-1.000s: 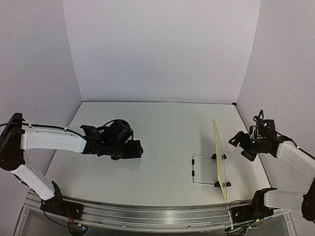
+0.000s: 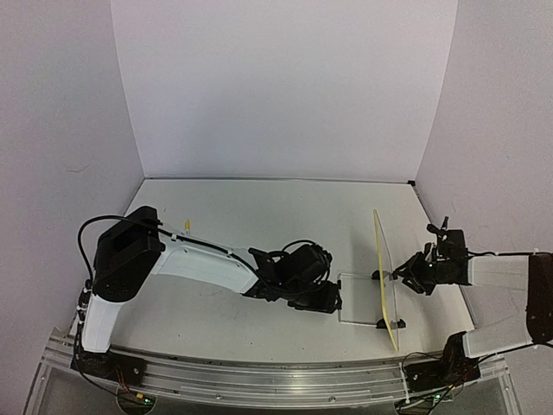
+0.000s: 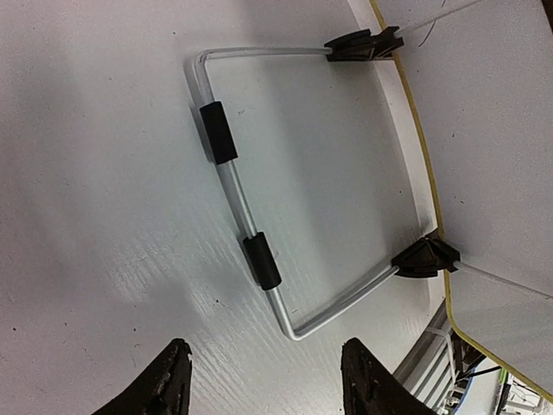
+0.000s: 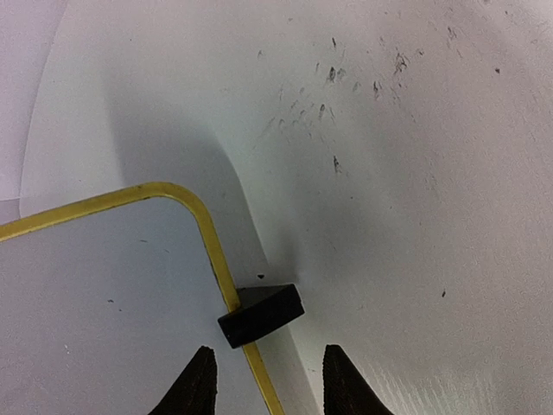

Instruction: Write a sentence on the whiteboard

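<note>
The whiteboard (image 2: 382, 281) stands upright at the table's right side, seen nearly edge-on, with a yellow rim. Its metal wire stand (image 3: 239, 203) reaches out to the left, carrying two black sleeves and joined to the board by black clips (image 3: 423, 258). My left gripper is open and empty, close to the stand's outer bar. On the board's other side, my right gripper is open with nothing between its fingers, near a black clip (image 4: 261, 316) on the yellow rim. A small yellow item (image 2: 187, 226), perhaps a marker, lies at the back left.
Bare white table (image 2: 285, 212) stretches across the back and middle. Walls (image 2: 285, 86) enclose the back and both sides. A metal rail (image 2: 259, 373) runs along the front edge. Dark smudges (image 4: 333, 78) mark the surface in the right wrist view.
My left arm has swept right across the table to the wire stand. The right gripper has shifted slightly left, closer to the whiteboard. The board and stand have stayed put.
</note>
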